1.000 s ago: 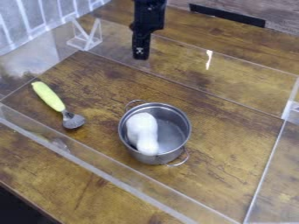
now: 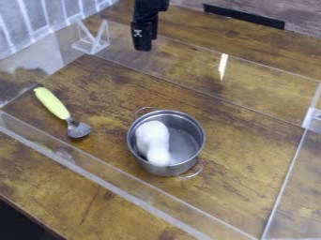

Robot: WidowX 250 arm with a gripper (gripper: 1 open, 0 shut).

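A steel pot (image 2: pixel 186 141) with two wire handles stands on the wooden table, holding a white, smooth elongated object (image 2: pixel 154 142). To its left lies a spoon or scoop with a pale yellow-green handle (image 2: pixel 51 102) and a metal head (image 2: pixel 78 128). My dark gripper (image 2: pixel 143 39) hangs at the top centre, well behind and above these things, with nothing visible in it; it is open, though its fingers are small in view.
Clear plastic walls border the work area on several sides. A white bracket (image 2: pixel 90 37) stands at the back left. The table right of the pot and at the back right is bare.
My gripper has moved upward in the view, away from the pot, over the last second. The pot, its content and the spoon have not moved.
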